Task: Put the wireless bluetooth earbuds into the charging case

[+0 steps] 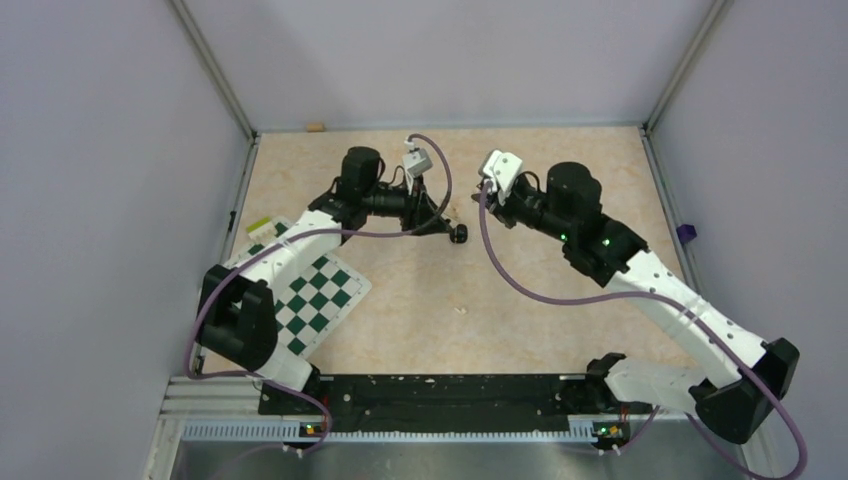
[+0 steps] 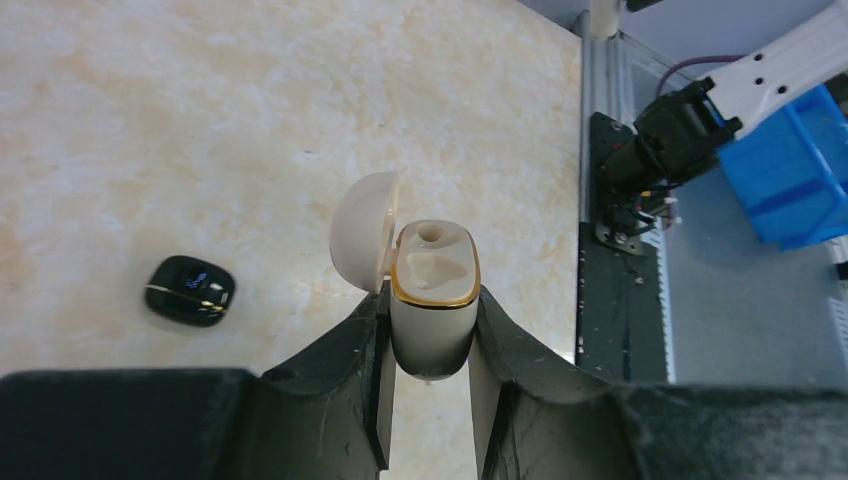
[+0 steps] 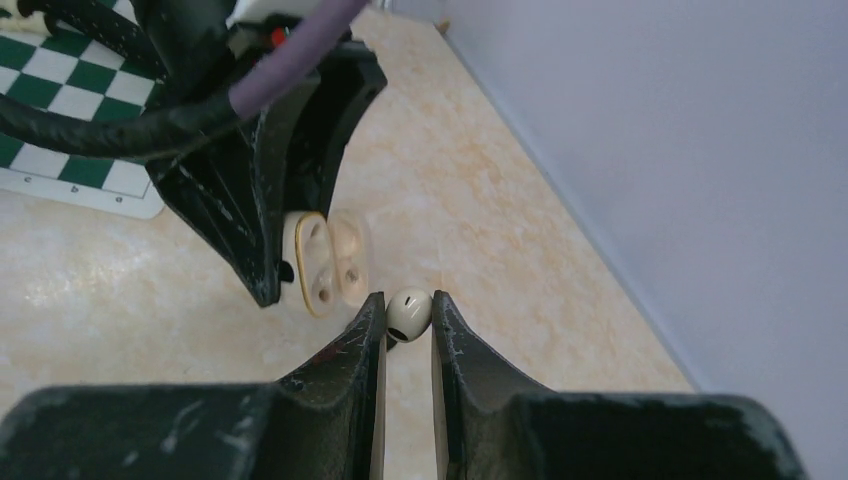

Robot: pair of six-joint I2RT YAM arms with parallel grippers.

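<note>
The white charging case (image 2: 432,310), lid open, is held in my left gripper; its earbud sockets face up in the left wrist view and toward my right gripper in the right wrist view, where the case (image 3: 305,260) sits at centre-left. My right gripper is shut on a small white earbud (image 3: 409,310), apart from the case and in front of it in that view. A black rounded box (image 2: 189,290) lies on the table below, also visible in the top view (image 1: 459,234).
A green-and-white checkered board (image 1: 320,300) lies at the left of the table under my left arm. A small white item (image 1: 460,310) lies near the front middle. The rest of the tabletop (image 1: 540,330) is mostly clear.
</note>
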